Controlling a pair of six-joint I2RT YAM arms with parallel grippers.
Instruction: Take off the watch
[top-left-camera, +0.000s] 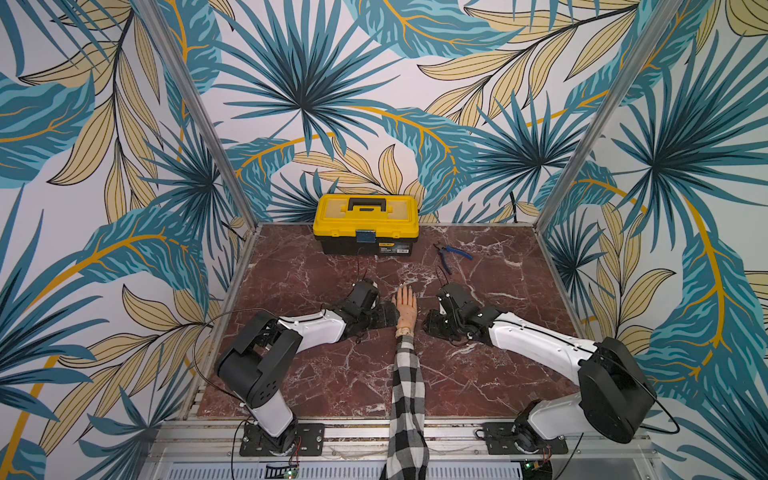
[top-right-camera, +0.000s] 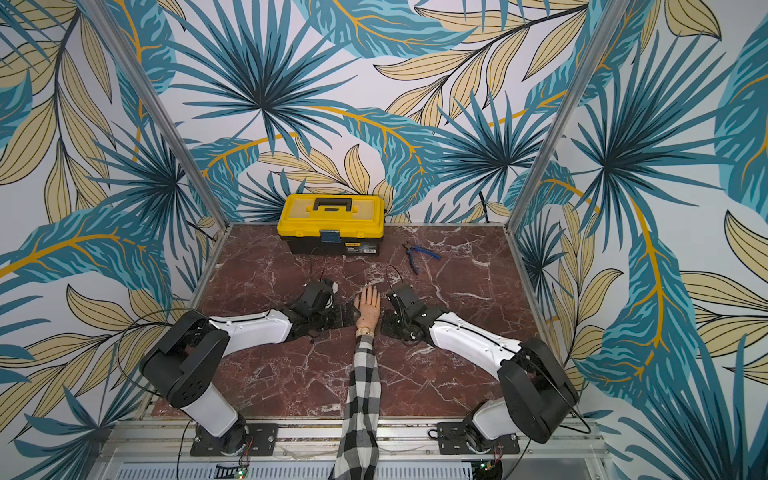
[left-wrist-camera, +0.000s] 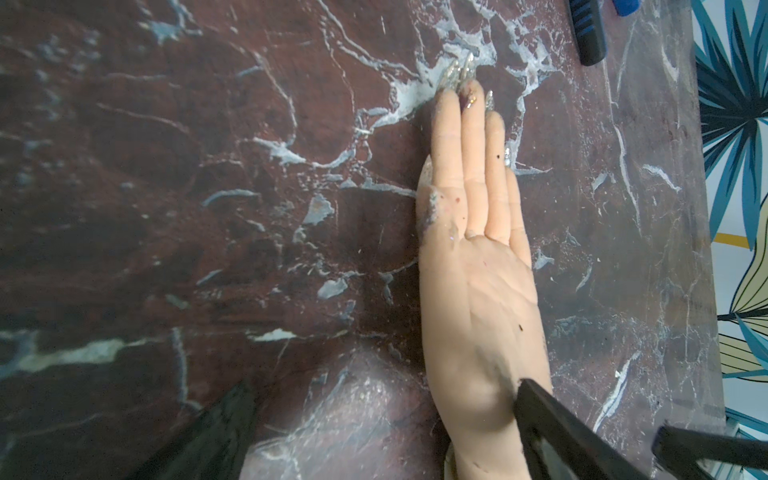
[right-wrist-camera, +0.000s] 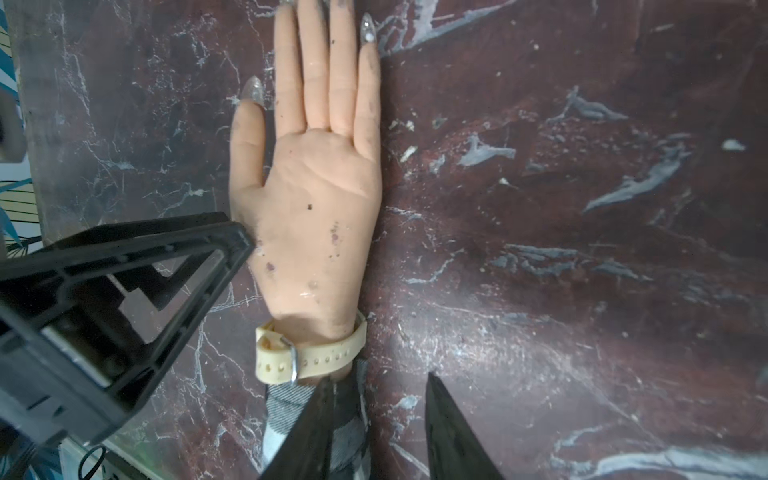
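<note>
A mannequin hand (top-left-camera: 406, 302) lies palm up on the table, in a checkered sleeve (top-left-camera: 408, 384). Round its wrist runs a cream watch strap (right-wrist-camera: 324, 359) with a metal buckle (right-wrist-camera: 293, 360); the dial is out of sight. My left gripper is open at the hand's left side, one of its fingers (left-wrist-camera: 564, 440) overlapping the lower palm in its own wrist view. To the right of the wrist, clear of the strap, is my right gripper, its fingers part open with the sleeve's edge and table visible between them.
At the back stands a yellow and black toolbox (top-left-camera: 366, 224). Blue-handled pliers (top-left-camera: 453, 254) lie to its right. Bare table (top-left-camera: 496, 280) stretches to the right of the hand, ahead of the right arm.
</note>
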